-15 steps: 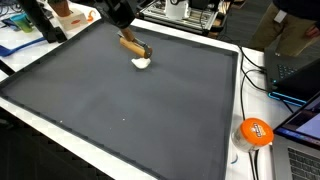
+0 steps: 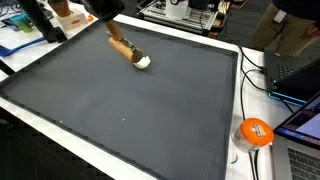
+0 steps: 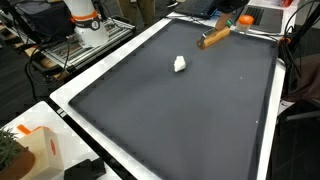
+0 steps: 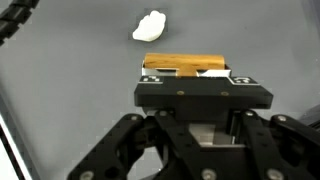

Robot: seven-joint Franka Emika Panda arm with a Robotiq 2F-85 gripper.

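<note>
A brown wooden-looking block point(image 3: 213, 38) is held above the grey table, with my gripper shut on it. In exterior view 1 the same block point(image 2: 122, 43) slants down from the dark gripper at the upper left. The wrist view shows its long edge point(image 4: 185, 61) just beyond the fingertips, a narrower part running back between them. A small white lump point(image 3: 180, 63) lies on the table, apart from the block. It also appears in the wrist view as a white shape point(image 4: 150, 25) above and left of the block.
Most of the grey tabletop point(image 2: 150, 110) is bare. An orange-topped white container point(image 2: 253, 134) stands off its right side, near a laptop point(image 2: 298, 160). Loose items clutter the area beyond the upper left edge point(image 2: 30, 40). A black cable point(image 3: 265, 33) runs by the far right corner.
The block has moved left in exterior view 1 with my gripper and now slants more steeply. The white lump has stayed in place, and the block now hides part of its left side there.
</note>
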